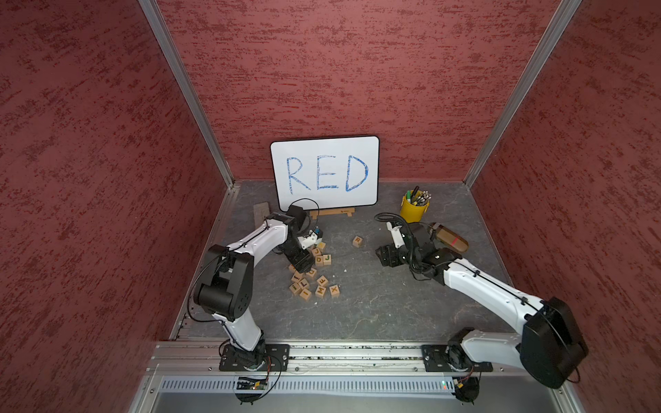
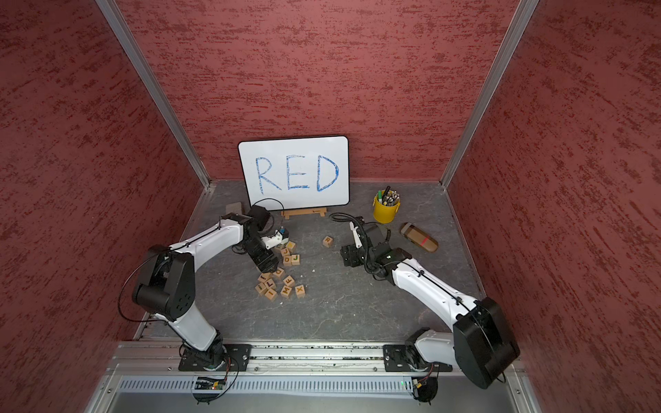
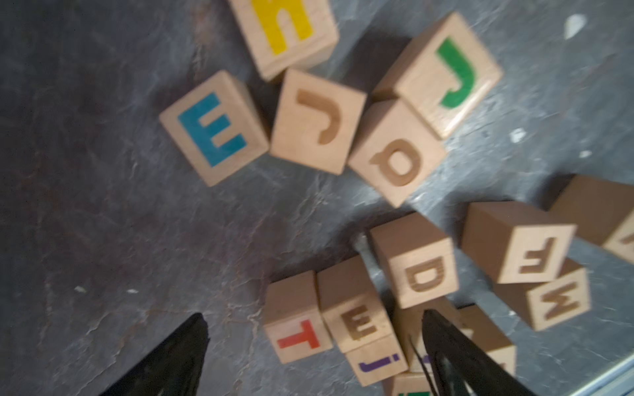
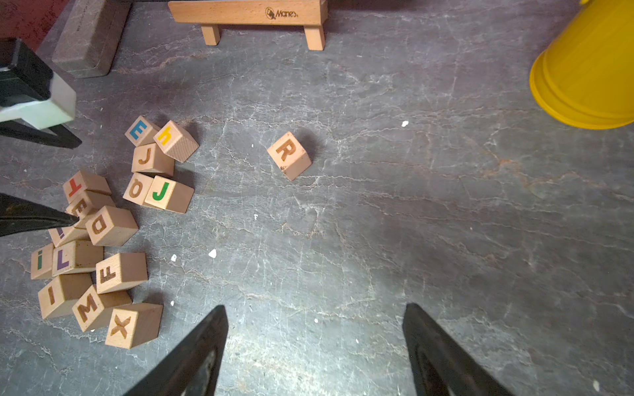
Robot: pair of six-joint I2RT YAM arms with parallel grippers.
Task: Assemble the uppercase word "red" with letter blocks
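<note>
The R block (image 4: 289,155) lies alone, letter up, on the open table between the arms. Over the block pile my left gripper stands open. Framed between its fingers are the T block (image 3: 298,316) and a brown E block (image 3: 354,305), both resting on the table. Just beside that E sits a D block (image 3: 417,260). A blue E block (image 3: 210,130) lies apart from these, touching the brown J block (image 3: 318,121). My right gripper is open above bare table to the right of R, nothing between its fingers.
Other blocks, such as F (image 4: 122,272) and X (image 4: 134,324), crowd round the pile. A whiteboard (image 1: 325,172) reading RED stands at the back. A yellow pen cup (image 1: 413,208) and a brown eraser (image 1: 451,239) are at right. Centre table is mostly clear.
</note>
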